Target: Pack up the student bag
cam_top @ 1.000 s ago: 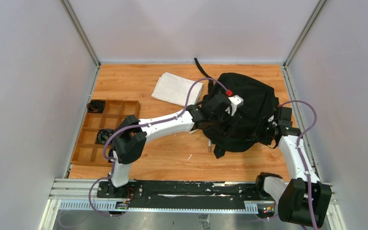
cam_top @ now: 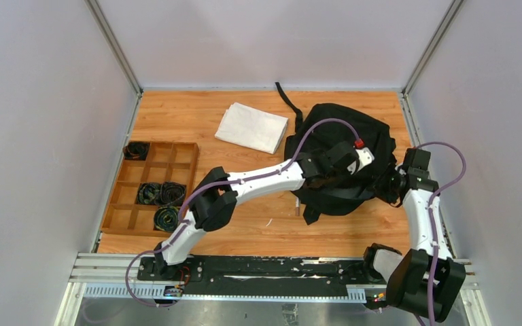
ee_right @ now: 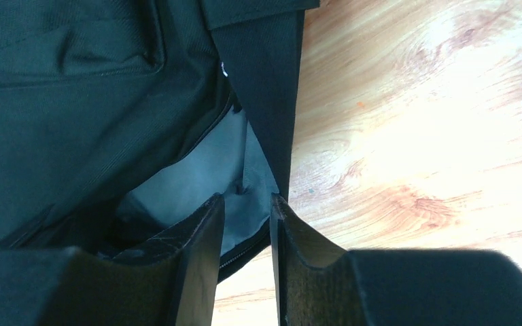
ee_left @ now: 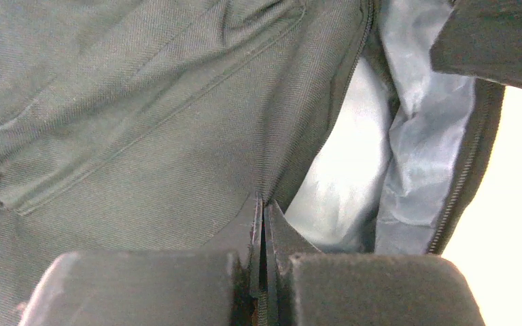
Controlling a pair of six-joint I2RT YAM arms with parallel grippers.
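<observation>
The black bag (cam_top: pixel 333 122) lies unzipped on the right half of the table, its grey lining (ee_right: pixel 197 163) showing along an opening. My left gripper is shut at the bag's fabric edge (ee_left: pixel 292 122) beside the zip; whether fabric is pinched between the tips cannot be seen. My right gripper, at the bag's right side, is part open over the lining and a dark flap, with nothing clearly held.
A wooden divided tray (cam_top: pixel 129 197) with several coiled items stands at the left. A folded white cloth (cam_top: pixel 250 127) lies at the back middle. The front middle of the table is mostly clear.
My left arm has moved right across the bag. The right arm has shifted a little to the right.
</observation>
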